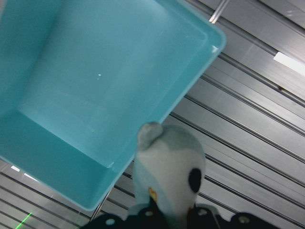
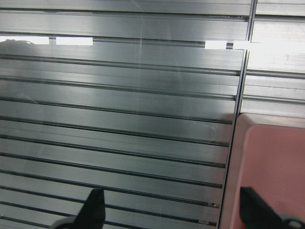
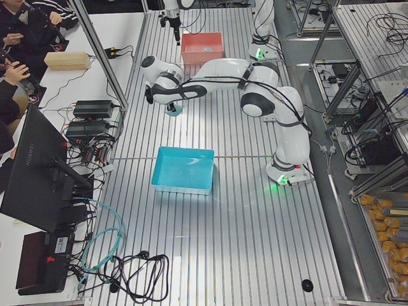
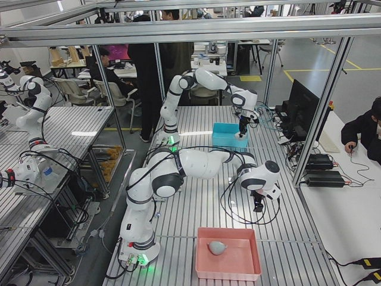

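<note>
A pale blue-and-white plush toy (image 1: pixel 167 167) with a dark spot hangs in my left gripper (image 3: pixel 167 105), shut on it, beside and above the rim of the blue bin (image 3: pixel 183 170). My right gripper (image 4: pixel 259 204) stands open over the metal table beside the pink bin (image 4: pixel 227 271); its two fingers show apart in the right wrist view, with nothing between them. A small grey object (image 4: pixel 216 246) lies inside the pink bin.
The slatted metal table (image 3: pixel 217 255) is mostly clear around the bins. Cables (image 3: pixel 137 274) lie at its near left corner. A monitor (image 3: pixel 38 169) and frame posts stand along the left side, where people sit.
</note>
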